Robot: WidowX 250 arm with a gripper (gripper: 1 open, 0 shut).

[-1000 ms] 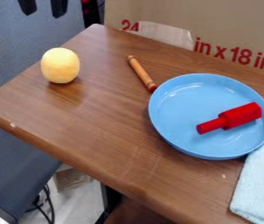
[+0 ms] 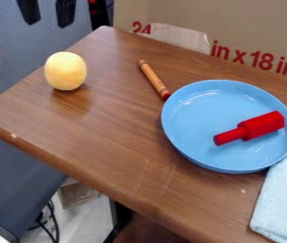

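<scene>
A yellow round fruit (image 2: 66, 71) sits near the left edge of the wooden table (image 2: 121, 152). An orange crayon-like stick (image 2: 154, 79) lies behind a blue plate (image 2: 197, 152), with a red rolling-pin-shaped object (image 2: 248, 129) resting on the plate. My gripper (image 2: 47, 17) hangs at the top left, above and behind the fruit, its two dark fingers apart with nothing seen between them; the rest of it is out of view.
A light blue cloth (image 2: 282, 204) lies at the front right. A cardboard box (image 2: 248, 28) stands behind the table. The table's left and middle front are clear; cables hang below at the lower left.
My gripper has moved slightly downward at the top left. The objects on the table are unchanged.
</scene>
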